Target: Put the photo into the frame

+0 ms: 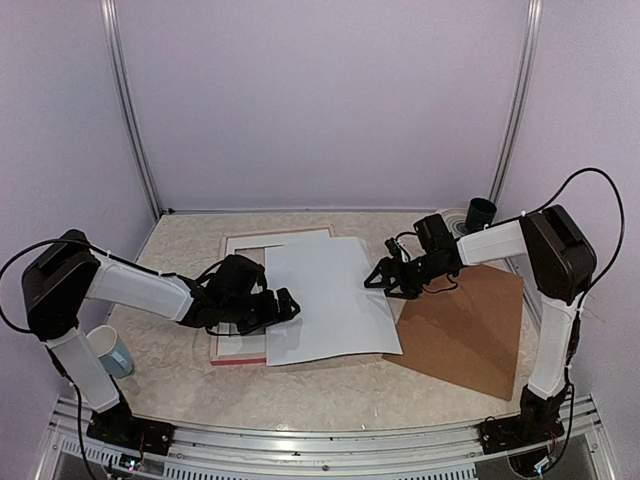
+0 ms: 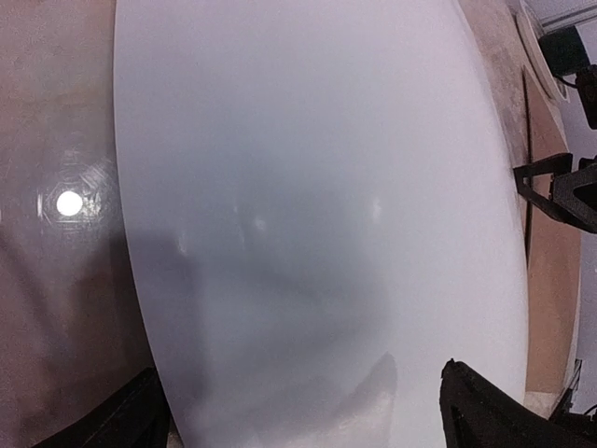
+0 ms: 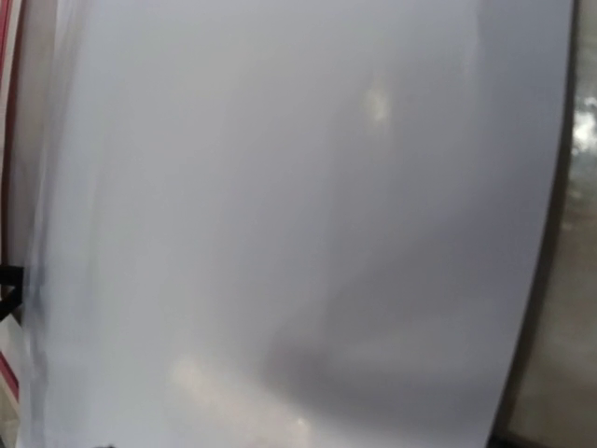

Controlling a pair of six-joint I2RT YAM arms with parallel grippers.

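Observation:
A large white sheet, probably the photo with its printed side unseen, lies over the right part of the pale frame with reddish edges. My left gripper is open above the sheet's left edge; in the left wrist view its fingers stand wide apart with the sheet stretching below and beyond them. Along the sheet's right edge is my open right gripper, its tips touching or very near that edge. The white surface fills most of the right wrist view and hides what lies under it.
The brown backing board lies on the table at the right, partly beneath the sheet's corner. A light blue mug stands at the far left and a black cup at the back right. Bare table shows in front.

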